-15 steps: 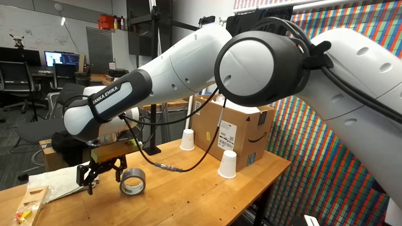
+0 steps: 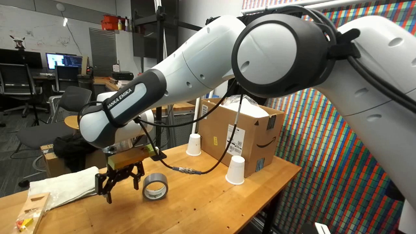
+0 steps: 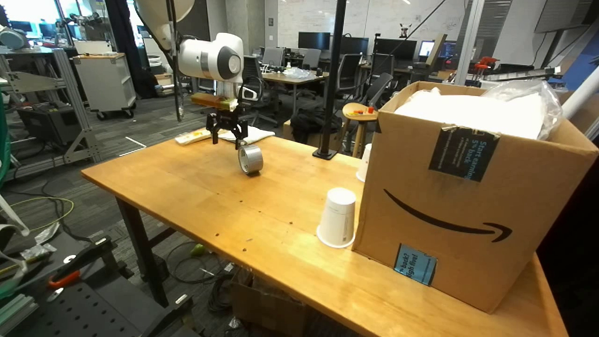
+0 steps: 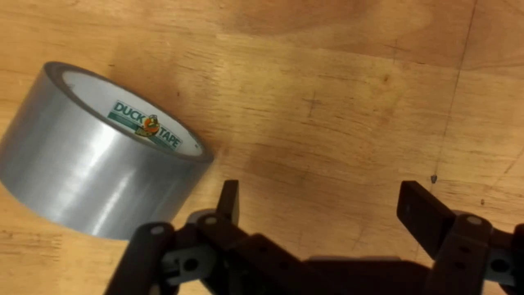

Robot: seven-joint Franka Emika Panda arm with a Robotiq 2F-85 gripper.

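Note:
A roll of silver duct tape [image 2: 149, 194] stands on its curved edge on the wooden table, its hollow core facing exterior view 1. In the wrist view the tape [image 4: 93, 167] lies left of my gripper, outside the left finger; whether they touch I cannot tell. The fingers are wide apart, with only bare wood visible between them. From exterior view 2, the gripper [image 3: 227, 139] hangs low over the table's far end, close beside the tape [image 3: 251, 159].
Two upside-down white cups [image 2: 235, 170] [image 2: 193, 144] stand near a large cardboard box [image 2: 249, 140]. A white cloth [image 2: 66, 187] and a wooden piece in clear wrap [image 2: 33, 210] lie at the left. The table's middle is clear.
In exterior view 1 the arm and open gripper have moved right in the picture, the gripper also slightly down. The tape roll has also shifted right along the table, still standing on its edge.

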